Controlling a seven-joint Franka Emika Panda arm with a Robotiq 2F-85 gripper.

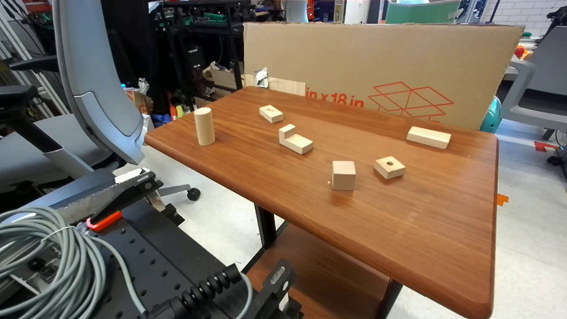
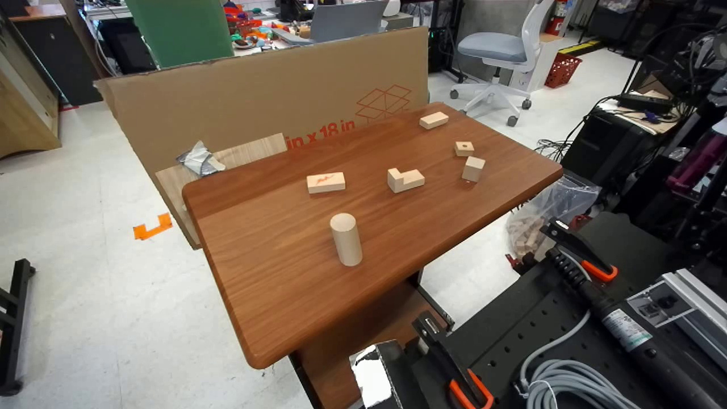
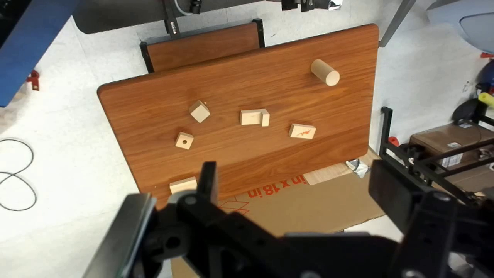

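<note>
Several pale wooden blocks lie apart on the brown table (image 1: 404, 212). An upright cylinder (image 1: 204, 127) stands near the table's left end in exterior view 1. Behind it is a flat block with a reddish mark (image 2: 325, 182). An L-shaped block (image 1: 295, 140) sits around the middle. Close together are a cube (image 1: 343, 176) and a small block with a hole (image 1: 389, 167). Toward the far edge lies a long plain block (image 1: 429, 137). My gripper is open high above the table, seen only in the wrist view, with nothing between its fingers.
A tall cardboard sheet (image 1: 340, 58) stands along the table's far edge. Opposite it, a black cart (image 1: 159, 255) holds coiled grey cable (image 1: 53, 255). A grey chair (image 1: 95, 79) is beside the table. Wide bare stretches of tabletop separate the blocks.
</note>
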